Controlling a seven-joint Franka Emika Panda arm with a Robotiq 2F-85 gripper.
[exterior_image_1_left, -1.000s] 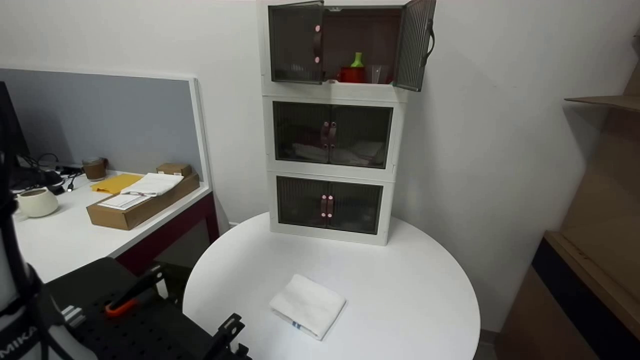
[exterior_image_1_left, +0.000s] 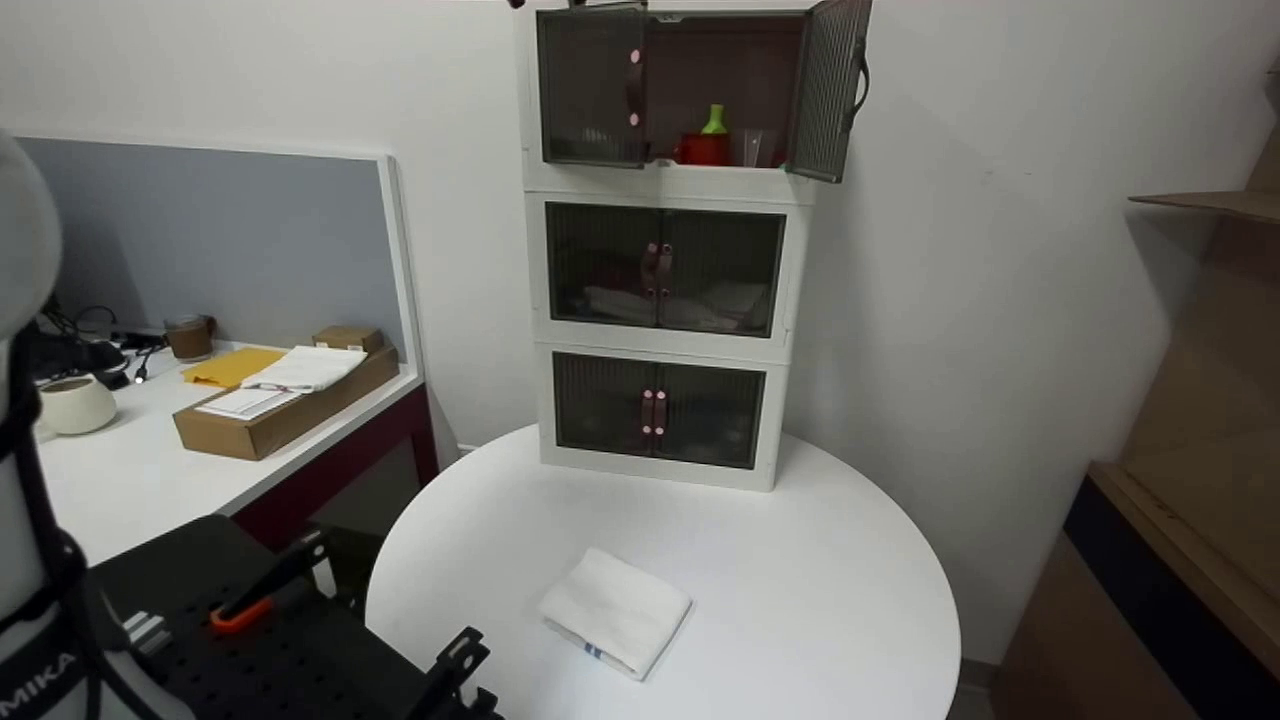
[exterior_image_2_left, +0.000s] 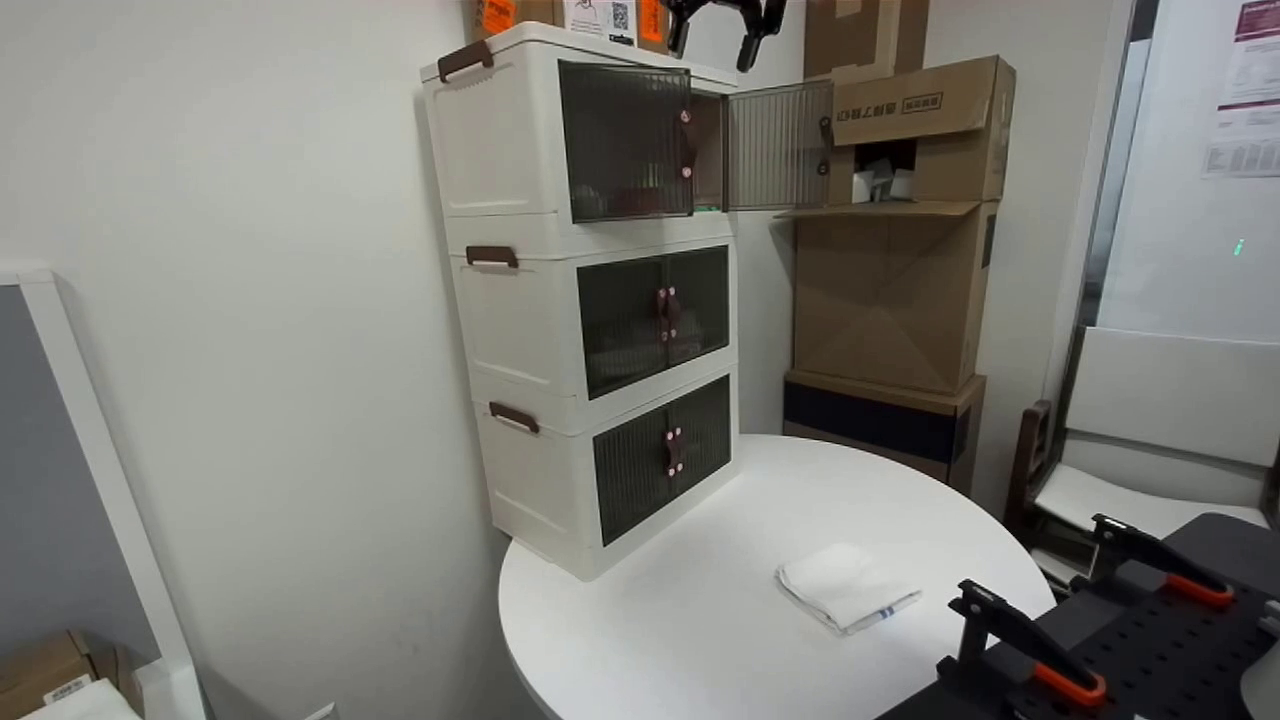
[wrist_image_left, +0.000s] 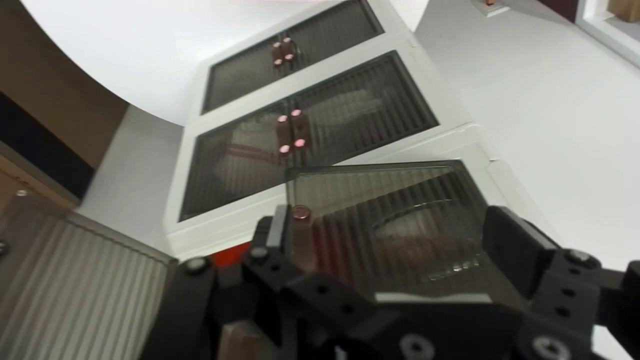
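My gripper (exterior_image_2_left: 713, 54) stands open near the top of the cabinet, around the height of the upper doors' top edge. In the wrist view its fingers (wrist_image_left: 507, 240) are spread wide, with the ribbed left door (wrist_image_left: 384, 198) of the top compartment behind the gap; nothing is held. That left door (exterior_image_1_left: 590, 86) is ajar, its brown handle (exterior_image_1_left: 633, 86) showing. The right door (exterior_image_1_left: 830, 90) is swung wide. Inside sit a red container (exterior_image_1_left: 703, 150), a green bottle-like piece (exterior_image_1_left: 715, 119) and a clear cup (exterior_image_1_left: 753, 148). A folded white towel (exterior_image_1_left: 618, 612) lies on the round table.
The middle doors (exterior_image_1_left: 660, 266) and bottom doors (exterior_image_1_left: 657, 410) are closed, with cloths behind the middle ones. Stacked cardboard boxes (exterior_image_2_left: 888, 288) stand to the right of the cabinet. Clear tabletop (exterior_image_1_left: 792, 564) surrounds the towel. Boxes (exterior_image_2_left: 576, 14) rest on top of the cabinet.
At the left edge the arm's white, rounded part has come into view over the desk. Dark gripper tips now show at the top above the cabinet. Doors, cabinet contents and towel look unchanged.
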